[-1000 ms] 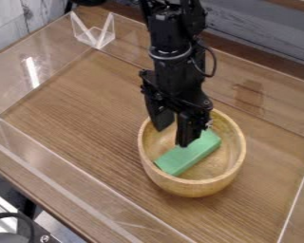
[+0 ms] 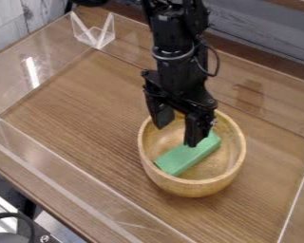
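The black robot arm reaches down from the top centre, its gripper [image 2: 179, 121] open over a round beige bowl [image 2: 193, 190]. The two black fingers hang at the bowl's back part, apart from each other. Inside the bowl a green rectangular block [image 2: 182, 159] lies slanted, partly below the right finger, with nothing seen held in the gripper.
A clear V-shaped stand [image 2: 95, 30] stands at the back left on the wooden table [image 2: 66, 123]. A black cable curves at the lower left corner. The left and right parts of the table are otherwise clear.
The gripper has shifted slightly and its fingers are further apart than about a second ago. The bowl and green block look nearly unchanged.
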